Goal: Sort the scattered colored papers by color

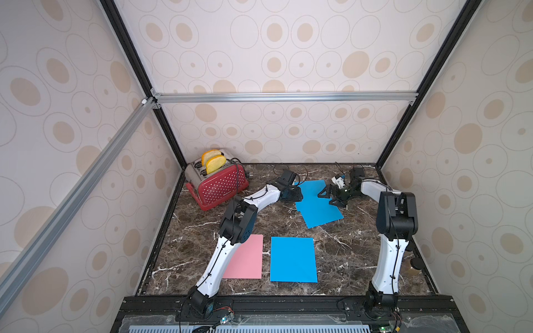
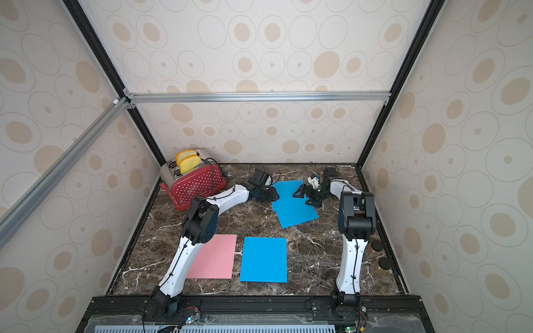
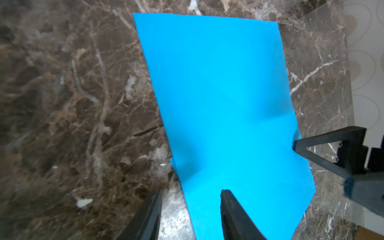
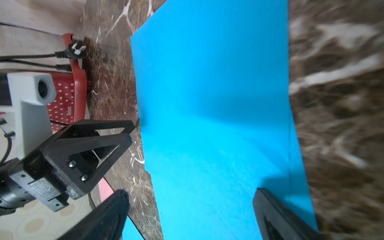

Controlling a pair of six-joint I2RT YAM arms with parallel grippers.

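Blue papers (image 1: pixel 319 213) lie overlapped at the back middle of the table, their edges slightly out of line. In the right wrist view a narrow strip of a lower sheet (image 4: pixel 300 180) shows beside the upper sheet (image 4: pixel 208 132). My right gripper is over them with its fingers wide apart, nothing held. Whether its tips press on the paper cannot be told. At the papers' left edge stands my left gripper, fingers apart, empty. Nearer the front, a pink sheet (image 1: pixel 247 258) and another blue sheet (image 1: pixel 293 259) lie flat side by side.
At the back left stands a red toaster with white dots (image 1: pixel 219 188), holding yellow slices (image 1: pixel 215 162); its cable and plug hang close to my left arm. Bare marble lies right of the front blue sheet and between the front and back papers.
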